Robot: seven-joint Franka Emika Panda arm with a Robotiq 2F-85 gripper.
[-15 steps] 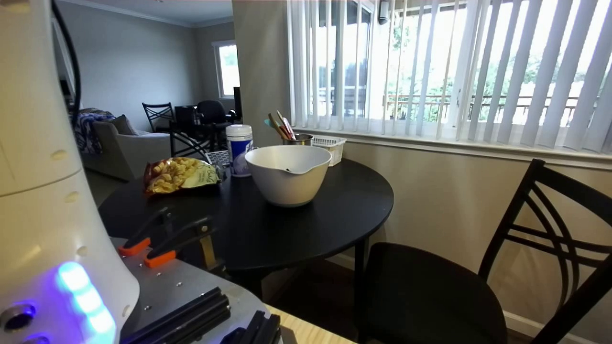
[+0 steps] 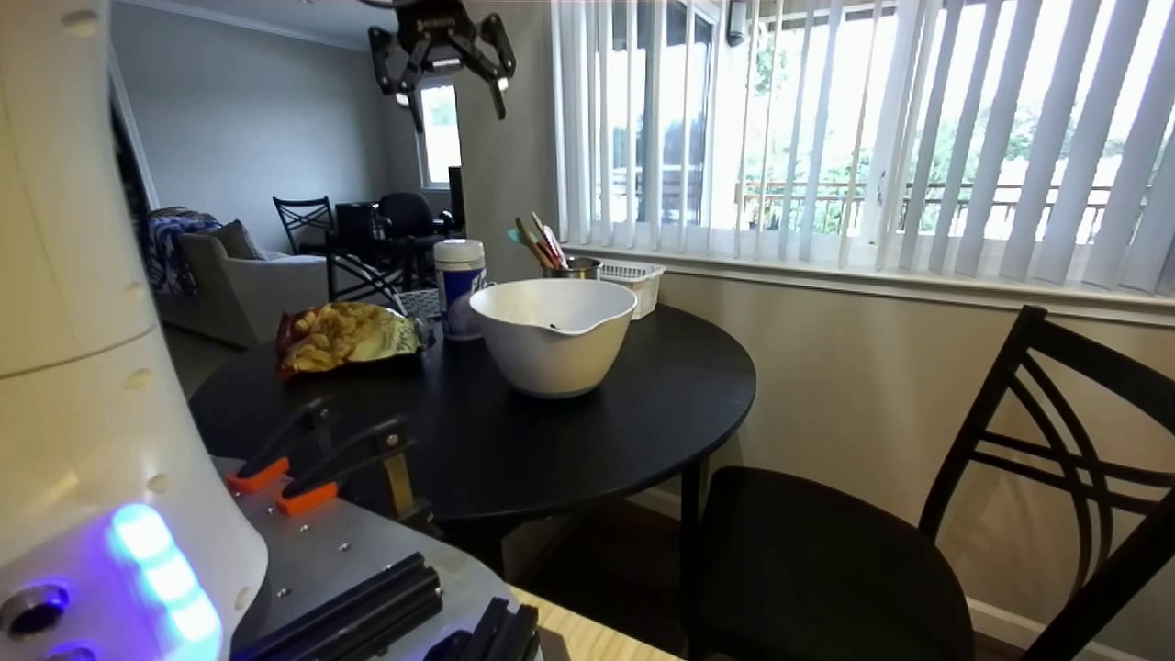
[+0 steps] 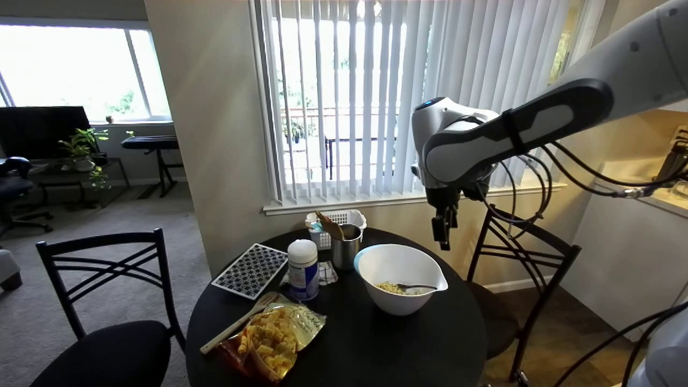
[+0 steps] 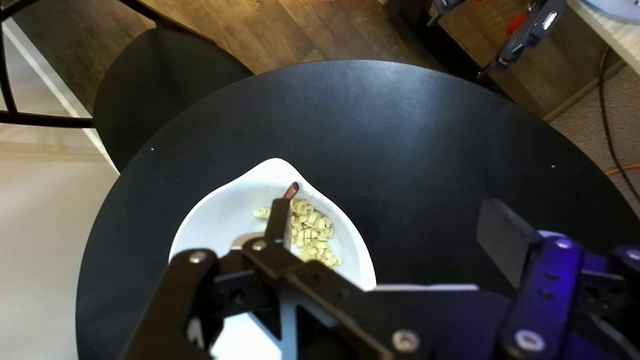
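High above the table, my gripper point(image 2: 460, 112) stands open with nothing between its fingers. Below it is a white mixing bowl point(image 3: 394, 261) with a pouring lip. Pale pasta curls point(image 4: 312, 233) lie in the bowl, and a dark-handled spoon or fork point(image 3: 416, 286) rests among them. In the wrist view, one of my fingers point(image 4: 279, 222) covers part of the bowl and of that utensil. An opened snack bag point(image 3: 274, 342) lies at the table's near edge in the second exterior view, full of yellow pieces.
A wipes canister point(image 3: 303, 271), a wooden spoon point(image 3: 235, 327), a checkered board point(image 3: 251, 271), a steel utensil pot point(image 3: 346, 248) and a white basket point(image 2: 635, 288) crowd the round black table point(image 4: 384, 138). Chairs stand around it. The table side toward the robot base is clear.
My gripper has come into the top of the first exterior view, where it was out of sight a second ago. The bowl, bag and canister have stayed in place.
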